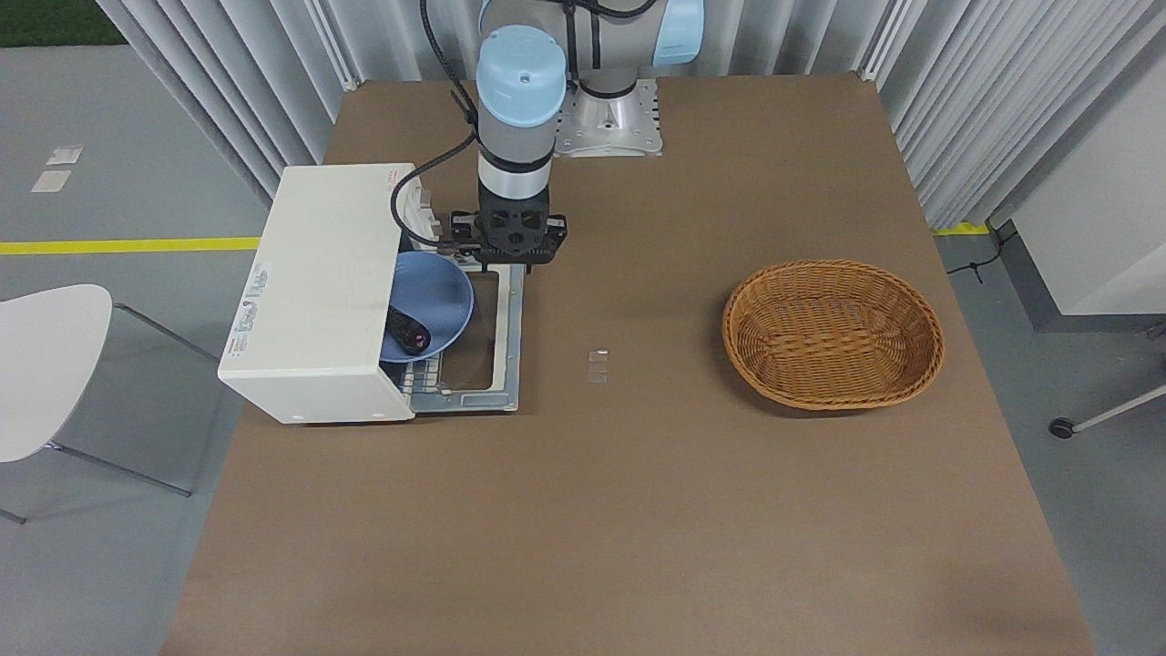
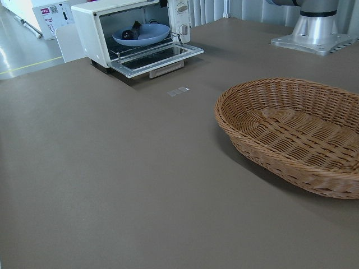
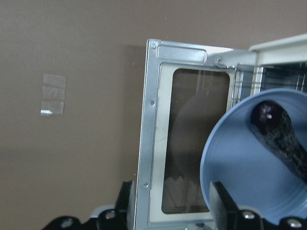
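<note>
A white toaster oven (image 1: 306,290) stands on the table with its glass door (image 2: 151,61) folded down. A blue bowl (image 3: 240,167) sits partly inside on the rack, holding a dark purple eggplant (image 3: 278,134). My gripper (image 1: 508,262) hangs over the rear part of the door, just right of the oven; in the wrist view its two fingers stand apart at the bottom edge, open, one over the bowl's rim area, nothing visible held between them.
A brown wicker basket (image 1: 831,333) sits empty on the right of the table (image 1: 656,525). The middle and front of the table are clear. A white chair (image 1: 38,366) stands on the floor to the left.
</note>
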